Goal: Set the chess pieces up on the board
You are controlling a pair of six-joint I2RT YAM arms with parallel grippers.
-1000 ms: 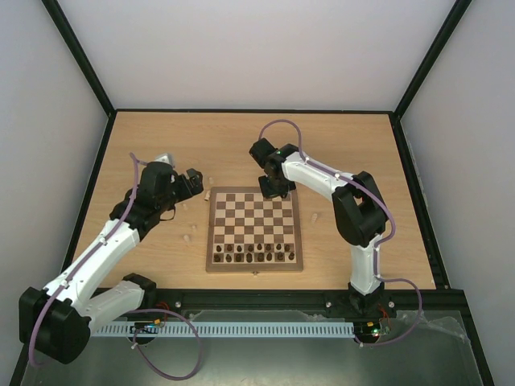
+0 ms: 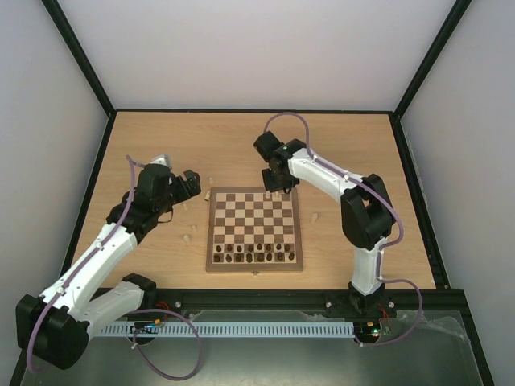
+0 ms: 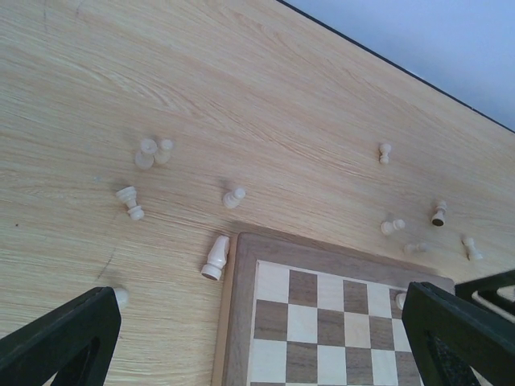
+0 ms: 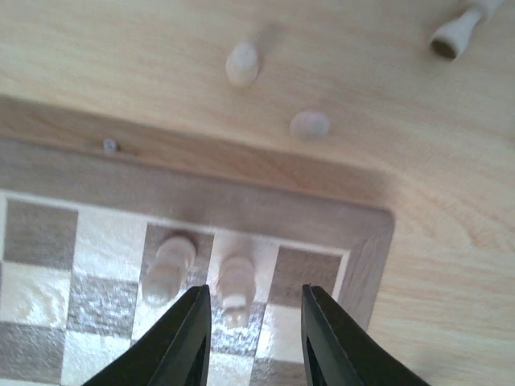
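The chessboard [image 2: 253, 229] lies mid-table, with two rows of dark pieces [image 2: 253, 257] along its near edge. On its far row, two pale pieces stand side by side in the right wrist view, a left one [image 4: 169, 269] and a right one [image 4: 237, 281]. My right gripper [image 2: 280, 190] hovers over that far right corner, its fingers [image 4: 189, 330] apart. The right pale piece shows within the gap, but no finger visibly touches it. Left of the board, my left gripper [image 2: 193, 184] is open and empty; its wide-spread fingers [image 3: 72, 334] frame the board's corner.
Loose pale pieces lie around the board: one against its left rim [image 3: 215, 257], a pair [image 3: 153, 153] farther left, several beyond the far edge, and one [image 4: 455, 34] past the right corner. The back of the table is mostly clear.
My right gripper has shifted slightly to the right along the board's far edge, uncovering pale pieces in the far row. The left arm stays nearly where it was.
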